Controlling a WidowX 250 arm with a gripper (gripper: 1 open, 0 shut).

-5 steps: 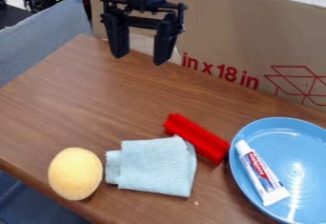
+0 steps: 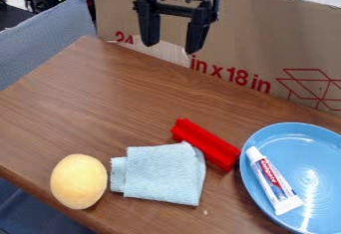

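My black gripper hangs high at the top centre, fingers apart and empty, in front of the cardboard. Below it on the wooden table lie a long red block, a folded pale blue cloth and a round pale yellow object near the front left edge. On the right, a white toothpaste tube rests in a blue plate.
A cardboard box panel stands along the back of the table. The back left and back middle of the tabletop are clear. A grey padded edge runs along the left.
My gripper has risen and shifted to the right, away from the table. The objects on the table have not moved.
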